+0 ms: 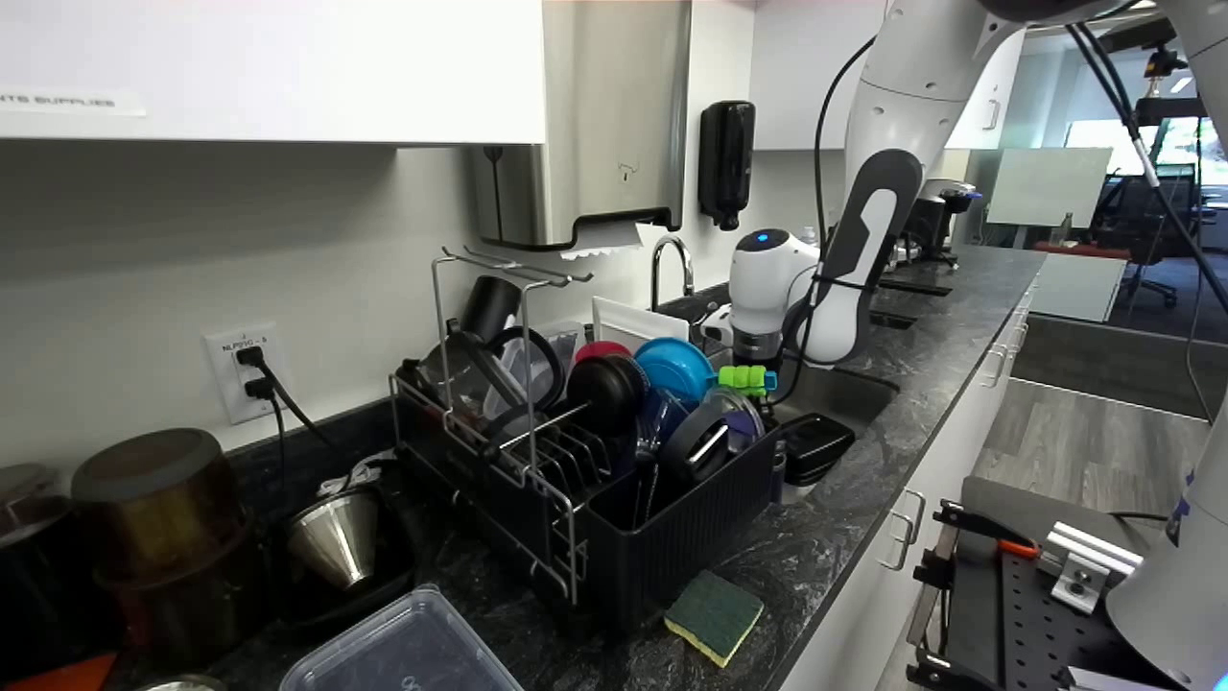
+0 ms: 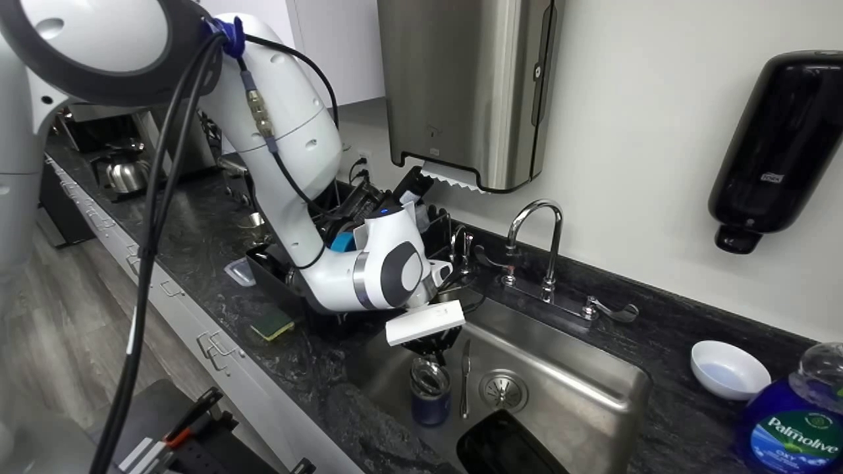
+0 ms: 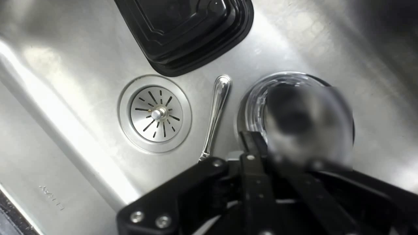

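In the wrist view my gripper is shut, its dark fingers close together at the near edge of a round clear-topped container (image 3: 252, 103). Nothing shows between them, though a blurred patch hides part of the tips and of the container. From the second exterior view this container (image 2: 431, 407) looks dark blue and stands upright in the sink, directly below my gripper (image 2: 436, 357). Whether the fingers touch its rim, I cannot tell. Beside it lies a metal utensil (image 3: 214, 113), its lower end hidden by the gripper. A black tray (image 3: 184, 31) rests farther over in the sink.
The drain (image 3: 156, 113) lies left of the utensil, with bare steel around it. A loaded dish rack (image 1: 691, 530) stands next to the sink. Behind the basin rises the faucet (image 2: 553, 237). A white bowl (image 2: 728, 370) and a soap bottle (image 2: 798, 426) occupy the counter.
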